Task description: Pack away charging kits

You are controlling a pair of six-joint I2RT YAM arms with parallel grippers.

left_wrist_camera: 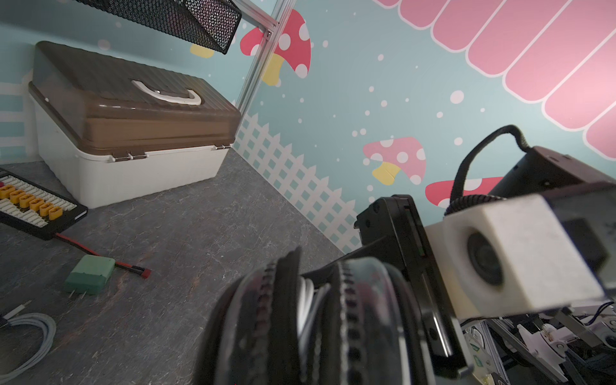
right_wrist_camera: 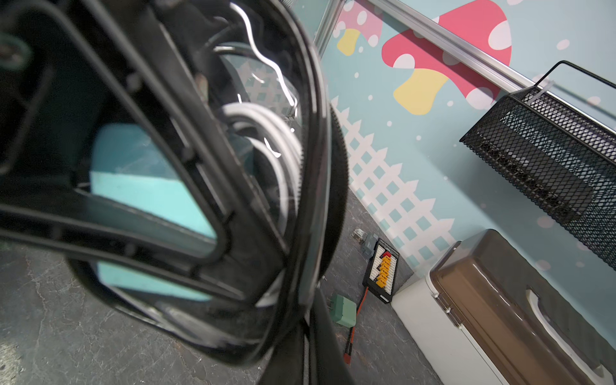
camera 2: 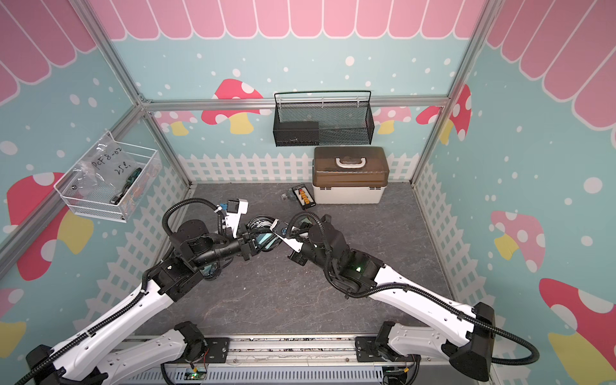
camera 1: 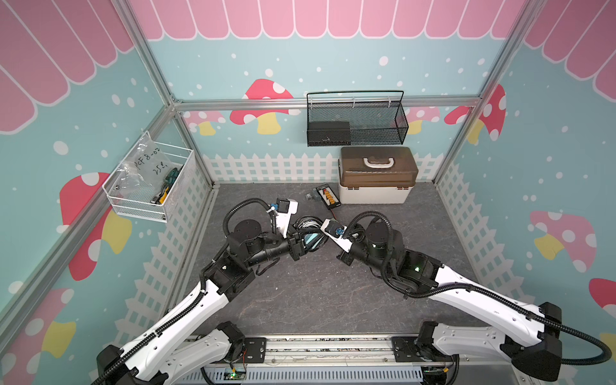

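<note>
My left gripper (camera 1: 296, 240) is shut on a round black zippered case (camera 1: 309, 229) holding white cables and a teal piece, held up over the middle of the floor. My right gripper is shut right at the case's zipped edge; whether the zipper sits between its fingertips is unclear. On the floor behind lie a green plug adapter (left_wrist_camera: 89, 274), a black charging board (right_wrist_camera: 381, 269) with yellow connectors and a red lead, and a coiled white cable (left_wrist_camera: 39, 337).
A brown-lidded storage box (camera 1: 377, 170) stands at the back. A black mesh basket (camera 1: 378, 125) hangs above it, and a white wire basket (camera 1: 138, 205) hangs on the left wall. The front floor is clear.
</note>
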